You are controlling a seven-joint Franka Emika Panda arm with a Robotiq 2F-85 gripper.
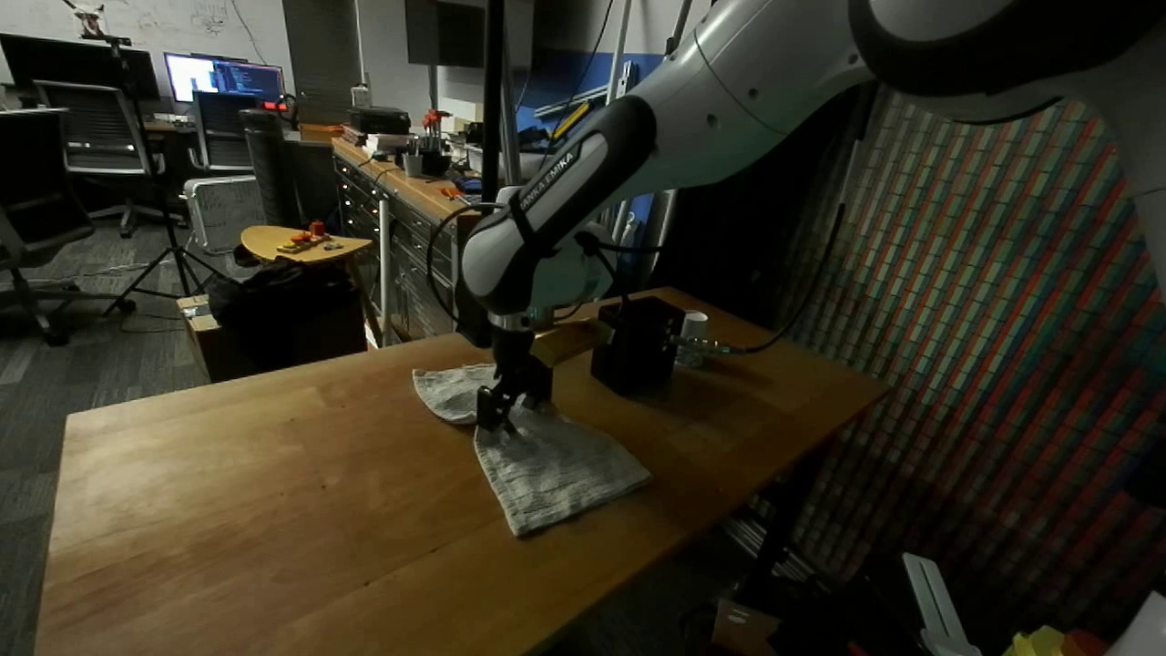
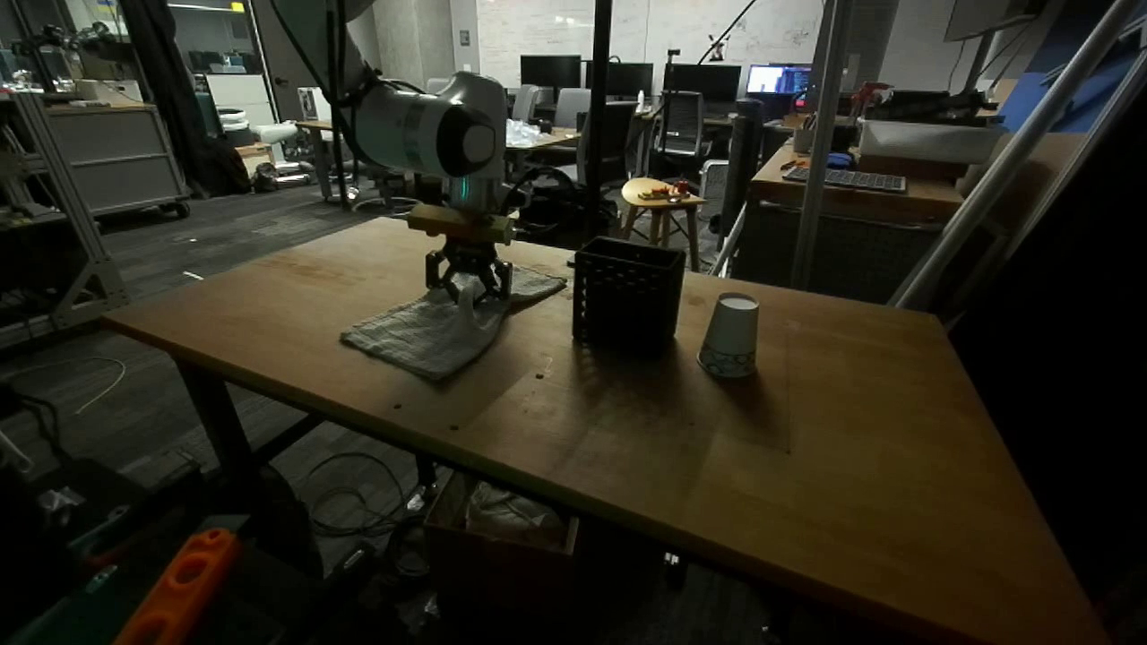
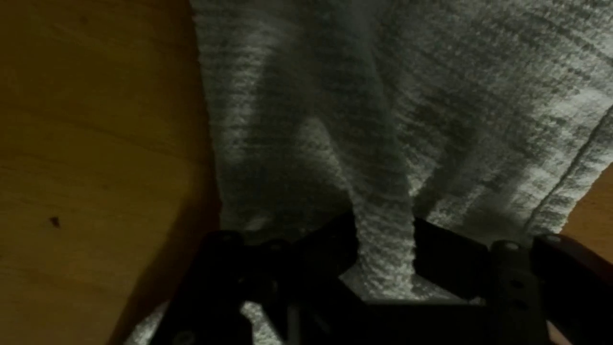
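A grey woven towel (image 1: 557,470) lies on the wooden table, drawn in at its middle into a raised fold. My gripper (image 1: 509,415) points down at that middle, its fingertips at cloth level. In the wrist view, the fold of the towel (image 3: 382,230) fills the narrowed gap of the gripper, with a dark finger (image 3: 451,253) on either side. Whether the cloth is firmly pinched cannot be told. From the other side, the towel (image 2: 430,339) also bunches up inside the gripper (image 2: 469,290).
A black perforated basket (image 2: 626,296) stands beside the towel, close to the arm. Past it is an upturned paper cup (image 2: 728,339). Much of the table (image 1: 240,492) is bare.
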